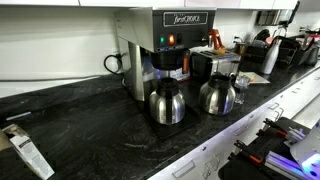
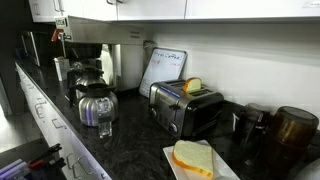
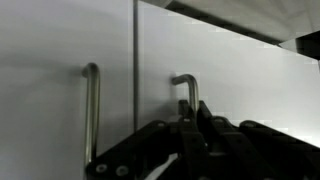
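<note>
Two slim metal bar handles stand out from white cabinet doors in the wrist view. My gripper is shut on the right handle (image 3: 189, 88), whose bent upper end shows above the dark fingers. The lower part of that handle is hidden by the gripper. To the left, across the dark gap between the doors, the other handle (image 3: 92, 112) is clear of my fingers. The door (image 3: 235, 75) behind the gripped handle lies about level with its neighbour. I cannot make out the gripper surely in the exterior views.
The black counter (image 1: 85, 125) carries a coffee maker (image 1: 182, 25), two steel carafes and a toaster (image 2: 187, 108). Bread (image 2: 193, 158) lies on a white board to the toaster's right. White drawers line the counter's front. Bare counter lies left of the coffee maker.
</note>
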